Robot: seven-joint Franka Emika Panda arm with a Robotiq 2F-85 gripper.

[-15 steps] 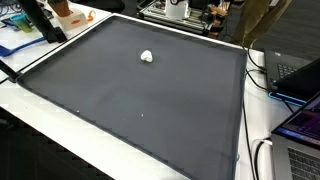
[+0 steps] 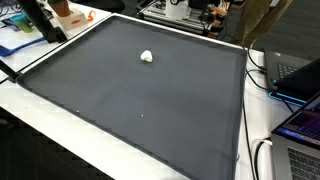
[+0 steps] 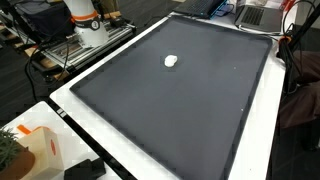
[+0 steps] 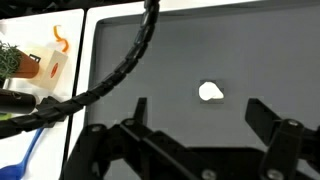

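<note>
A small white object [image 2: 147,56] lies alone on the dark grey board [image 2: 140,110], toward the board's far side in exterior view 1. In exterior view 2 the same white object [image 3: 170,61] rests in the board's upper half. From the wrist view, the white object [image 4: 210,91] appears beyond and between the two black fingers of my gripper. Those fingers stand wide apart, and the gap between them is empty. Neither exterior view shows the fingers.
A black braided cable [image 4: 110,80] crosses the wrist view's left side. Beside the board are a potted plant [image 4: 12,62], an orange-and-cream item [image 4: 48,68] and a blue-handled tool [image 4: 30,150]. Laptops [image 2: 300,125] sit at the right. Most of the board is bare.
</note>
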